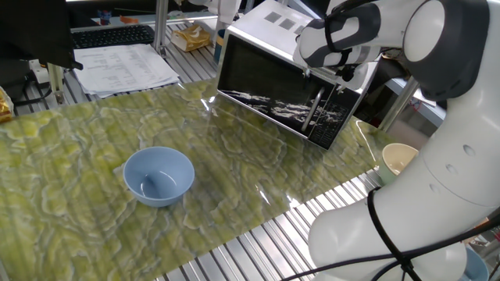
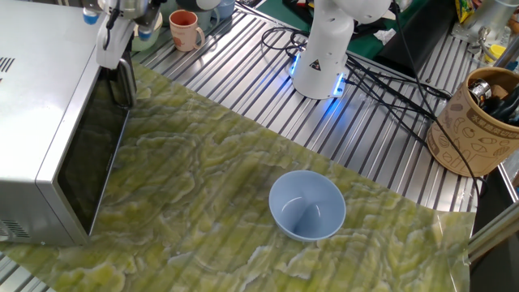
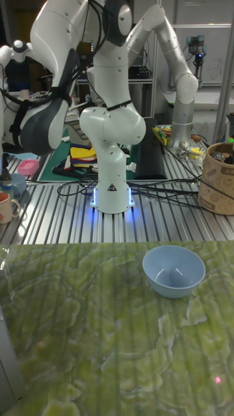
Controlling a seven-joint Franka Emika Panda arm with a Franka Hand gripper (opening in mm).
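A light blue bowl (image 1: 158,176) sits upright and empty on the green marbled mat, also seen in the second view as a bowl (image 2: 306,205) and in the third as a bowl (image 3: 173,271). The silver microwave (image 1: 269,94) has its dark door shut; its handle (image 2: 126,83) stands upright along the door's edge. My gripper (image 2: 113,49) hangs at the handle side of the microwave, just above the handle in the second view. Contact with the handle cannot be made out, nor how the fingers stand. In the third view, the arm hides the gripper at the left edge.
A pink mug (image 2: 186,32) and a pale bowl (image 1: 397,158) stand beside the mat near the arm. The cardboard bucket (image 2: 472,126) is to the right of the base in the second and third views. Around the blue bowl, the mat (image 2: 195,186) is clear. Papers (image 1: 125,69) lie behind it.
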